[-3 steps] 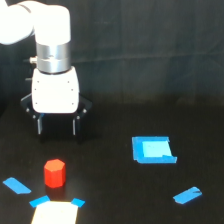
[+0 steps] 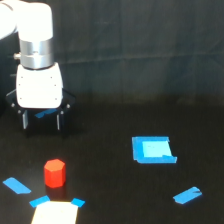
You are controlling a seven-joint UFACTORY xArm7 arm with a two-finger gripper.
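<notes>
The white robot arm with its gripper [image 2: 41, 120] hangs at the upper left, its two dark fingers apart with nothing visible between them. Below it a red hexagonal block [image 2: 55, 173] rests on the black table. A light square outlined in blue tape [image 2: 166, 158] lies right of centre. At the bottom edge, a pale cream square [image 2: 54, 214] is partly out of view, with blue tape beside it.
Short blue tape strips lie at the left [image 2: 16, 185] and lower right [image 2: 188, 195]. The middle and right of the dark table [image 2: 120, 190] are largely clear. A dark curtain stands behind.
The gripper has moved left and slightly up, away from above the red block. The objects on the table look unchanged.
</notes>
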